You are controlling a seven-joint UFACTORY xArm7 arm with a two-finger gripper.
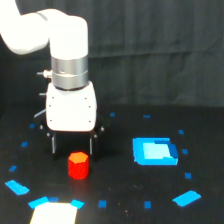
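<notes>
A red six-sided block rests on the black table at the left. My gripper hangs just above and behind it in the camera view, pointing down. Its two thin dark fingers stand wide apart, so it is open, and no object shows between them. The block's top lies slightly lower in the picture than the fingertips; how far apart they are in depth is hard to tell.
Right of centre lies a blue square piece with a white patch in its middle. Flat blue strips and small blue marks are scattered about. A pale square sits at the front edge. Between block and blue square the table is mostly clear.
</notes>
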